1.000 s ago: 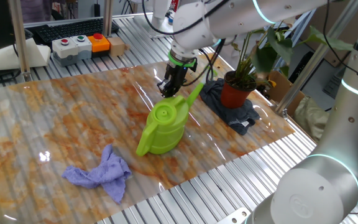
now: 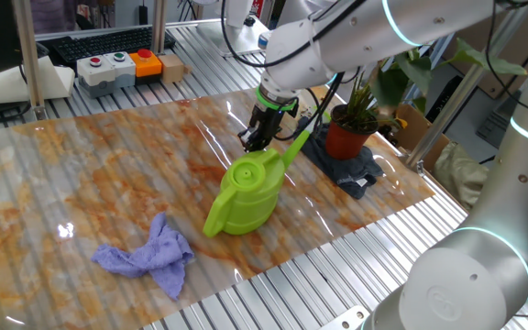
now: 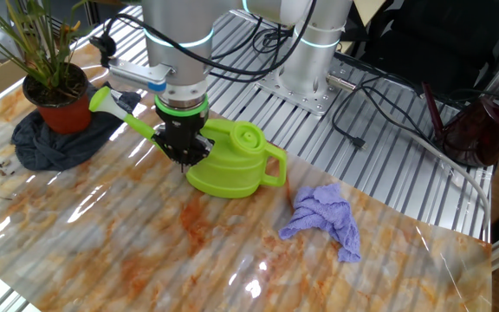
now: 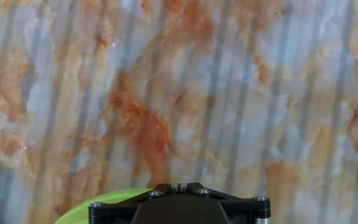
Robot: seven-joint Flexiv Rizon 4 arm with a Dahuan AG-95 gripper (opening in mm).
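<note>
A bright green watering can [image 2: 250, 203] stands upright on the marbled sheet, its spout pointing toward the potted plant. My gripper [image 2: 253, 144] is low beside the can's body near the base of the spout, on the side away from the arm's base. In exterior view 2 the black gripper [image 3: 187, 161] overlaps the can [image 3: 228, 173], seemingly against it; exact contact is hidden. The wrist view shows the gripper with its fingers drawn together and nothing visible between them. Only a green edge of the can [image 4: 104, 199] appears there, behind the gripper.
A potted plant [image 3: 66, 114] stands on a dark cloth [image 3: 37, 152] near the spout. A crumpled purple cloth [image 2: 159, 257] lies past the can's handle side. Button boxes [image 2: 108, 71] sit at the far edge. Much of the marbled sheet [image 2: 62, 174] is bare.
The can has slid slightly toward the arm's base side, down and right in exterior view 1. My gripper has moved the same way alongside it. The purple cloth and plant pot stay put.
</note>
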